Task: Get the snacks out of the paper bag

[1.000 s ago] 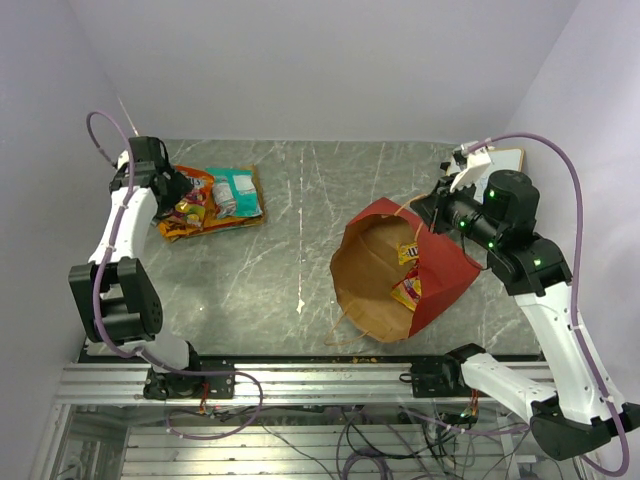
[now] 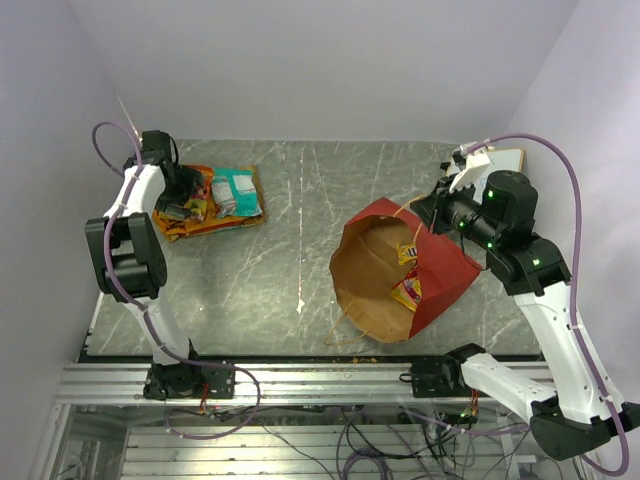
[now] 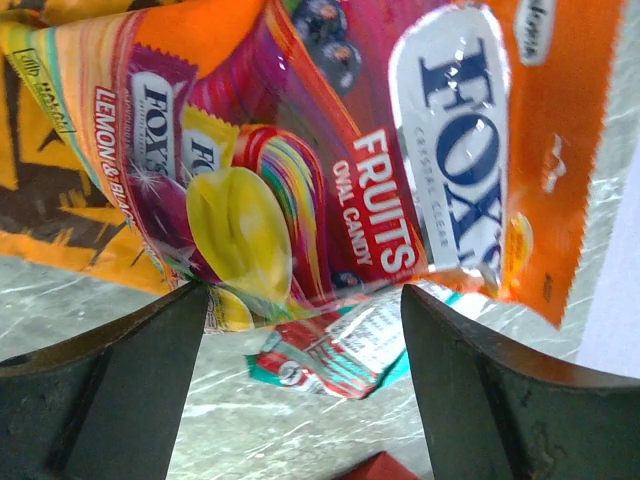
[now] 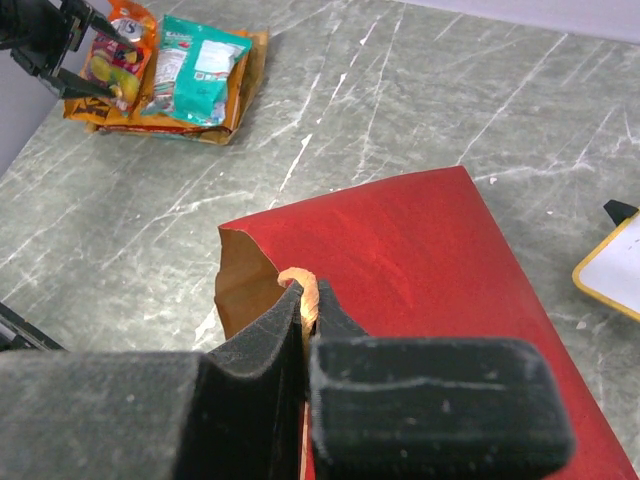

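The paper bag, brown inside and red outside, lies on its side with its mouth toward the front left. Inside it are a yellow packet and a red-and-yellow packet. My right gripper is shut on the bag's thin tan paper handle. At the far left, an orange Fox's fruit candy pack and a teal snack pack lie on other packets. Above the candy pack is my left gripper, open, its fingers apart close to the pack's edge; contact is unclear.
A white board with a yellow edge lies at the back right, beyond the bag. Between the snack pile and the bag the grey marble table is clear. A wall runs close along the left side.
The left gripper and arm have shifted to the right, further over the candy pack. The right arm, the bag and the packets inside it look unchanged.
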